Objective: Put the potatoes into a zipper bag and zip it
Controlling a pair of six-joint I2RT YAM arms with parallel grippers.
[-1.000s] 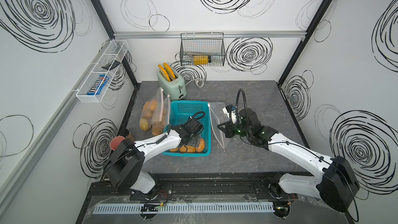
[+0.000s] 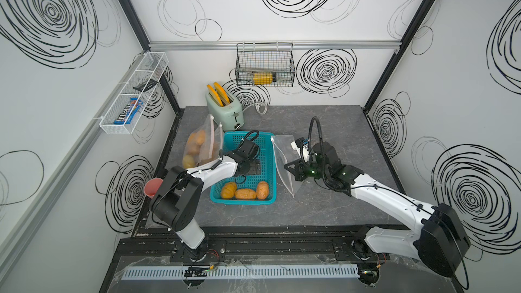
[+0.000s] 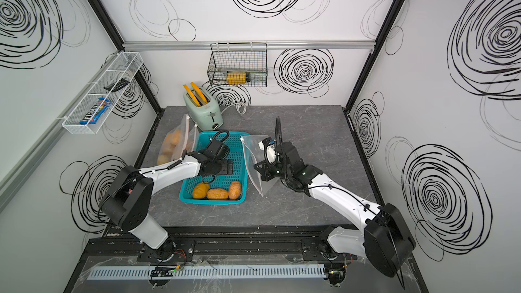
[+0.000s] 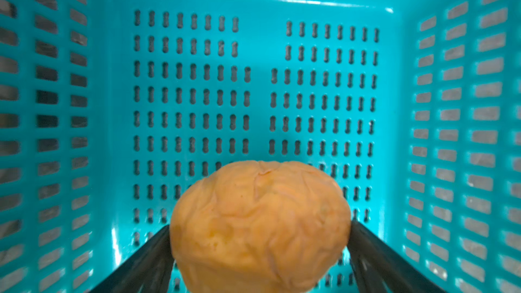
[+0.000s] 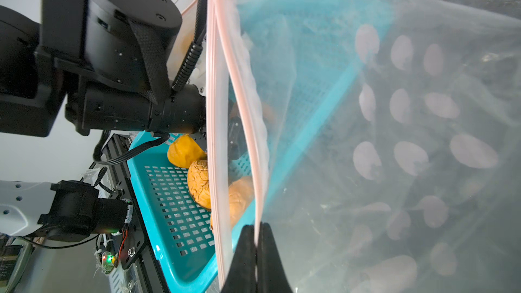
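The teal basket (image 2: 269,179) holds potatoes (image 2: 245,194) along its near side. My left gripper (image 2: 250,167) is low inside it; in the left wrist view a bread roll (image 4: 260,222) sits between its open fingers, and whether they touch it is hidden. My right gripper is shut on the edge of an empty clear zipper bag (image 5: 380,130) beside the pink zip strip, at the basket's right. A second bag (image 2: 194,149) with potatoes inside stands left of the basket.
A green toaster (image 2: 228,112) stands at the back left, below a wire basket (image 2: 264,65). A pink cup (image 2: 153,186) is at the left edge. The counter's right part (image 2: 347,124) is mostly clear.
My left gripper has moved away from the near row of potatoes, further back in the basket. The right arm and its bag have hardly moved.
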